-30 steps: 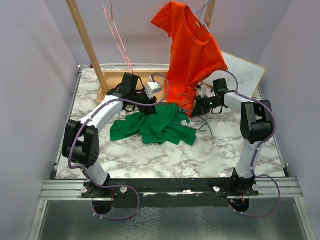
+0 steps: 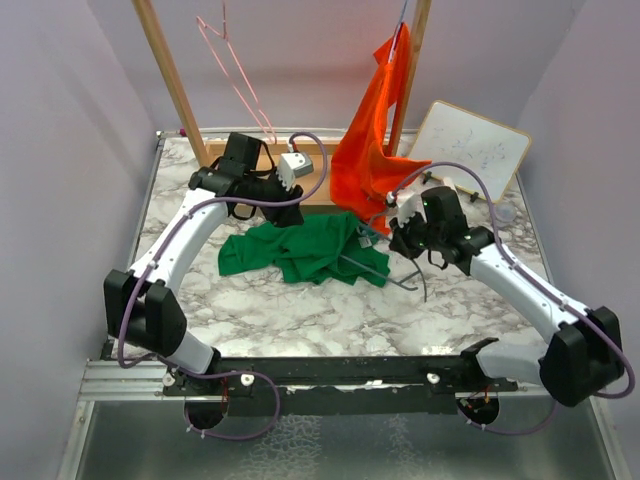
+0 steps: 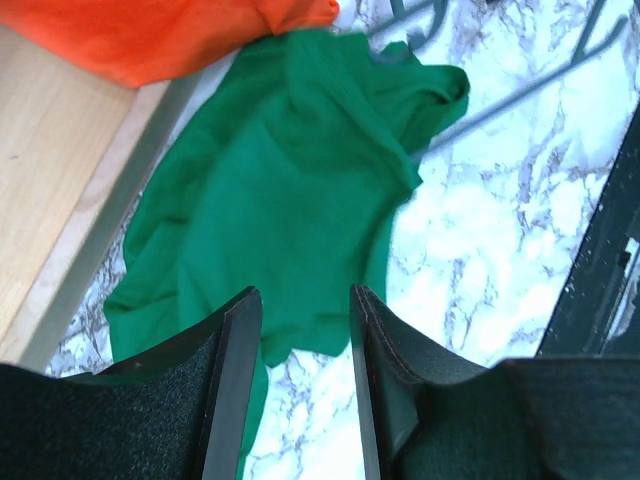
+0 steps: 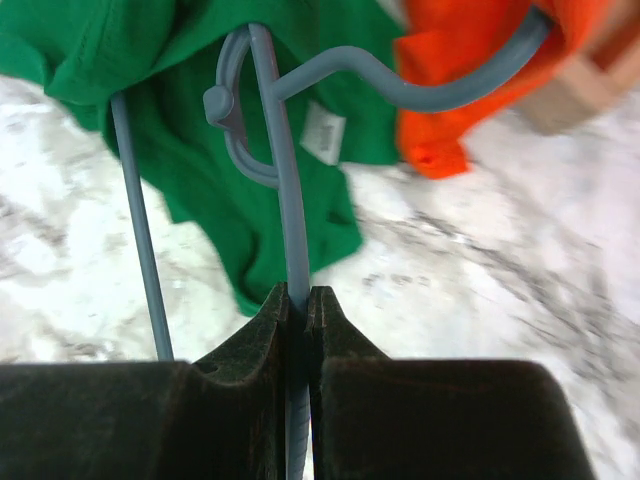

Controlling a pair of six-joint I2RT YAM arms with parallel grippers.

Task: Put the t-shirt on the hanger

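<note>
The green t-shirt (image 2: 290,250) lies crumpled on the marble table, a grey hanger (image 4: 290,200) partly under its folds. My right gripper is shut on the hanger's long bar, to the right of the shirt in the top view. My left gripper hangs open above the shirt at the upper left of it, nothing between its fingers.
An orange shirt (image 2: 370,120) hangs from the wooden frame behind, beside pink hangers (image 2: 240,80). A wooden box (image 2: 315,165) stands at the back, a whiteboard (image 2: 470,145) at the back right. The table's front is clear.
The right arm has swung toward the front with the hanger in its gripper. The left arm has moved slightly left. The orange shirt has swung and hangs narrower.
</note>
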